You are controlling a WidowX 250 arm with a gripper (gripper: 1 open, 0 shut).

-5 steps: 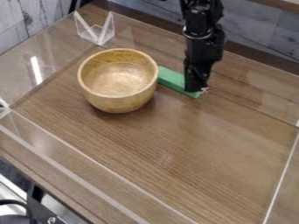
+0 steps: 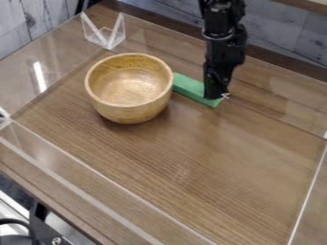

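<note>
The black gripper point(image 2: 216, 90) reaches down from the top of the camera view, its tips over the right end of a green flat block point(image 2: 194, 89) on the wooden table. It looks shut, with nothing visible between its fingers, though the tips are small and dark. A large wooden bowl point(image 2: 128, 86) sits just left of the green block.
A clear plastic piece point(image 2: 105, 34) stands at the back left. The front and right of the table point(image 2: 217, 172) are bare. Black cable lies at the bottom left corner, and grey walls edge the back.
</note>
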